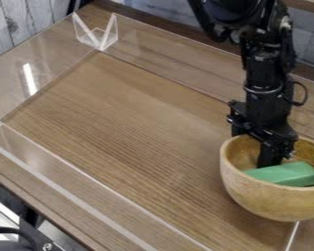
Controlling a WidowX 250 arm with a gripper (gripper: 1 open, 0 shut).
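Note:
A wooden bowl [267,200] sits at the right edge of the table, holding a green block [285,174]. The black arm comes down from the top right, and its gripper [267,152] reaches into the back left part of the bowl, behind the green block. The fingertips are dark and partly hidden by the bowl, so whether they touch the block or how far apart they stand is unclear.
The wooden table [114,118] is clear across the middle and left. A clear plastic V-shaped holder [97,34] stands at the back left. Clear plastic edges run along the front left, and cables lie beyond the table at lower left.

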